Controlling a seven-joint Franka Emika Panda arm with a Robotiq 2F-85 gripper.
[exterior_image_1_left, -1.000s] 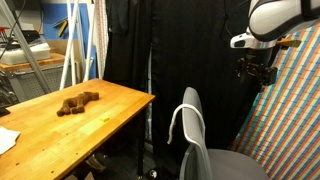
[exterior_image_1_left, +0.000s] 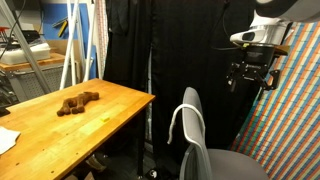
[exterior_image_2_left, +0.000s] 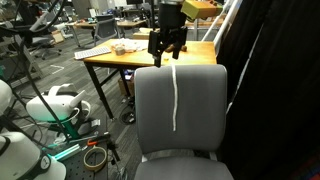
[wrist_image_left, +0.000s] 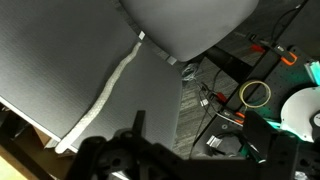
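Observation:
My gripper (exterior_image_1_left: 254, 78) hangs above the grey chair (exterior_image_1_left: 196, 150), apart from it. In the wrist view the fingers of my gripper stand wide apart, with nothing between them. Over the top of the chair's backrest (exterior_image_2_left: 150, 105) drapes a narrow white strip (exterior_image_2_left: 175, 98), hanging down its front. From above, the same white strip (wrist_image_left: 103, 95) runs across the grey fabric, left of the fingers. Exterior view 2 has my gripper (exterior_image_2_left: 167, 52) in front of the table, near the backrest's top edge.
A wooden table (exterior_image_1_left: 75, 130) stands to the left with a brown plush toy (exterior_image_1_left: 78, 102) on it. Black curtain (exterior_image_1_left: 185, 60) hangs behind the chair. Cables lie on the floor beside the seat, and a yellow ring on the dark stand beyond.
The arm has shifted slightly to the left in exterior view 1, and the gripper hangs a little lower and turned. Chair, white strip and toy have stayed put.

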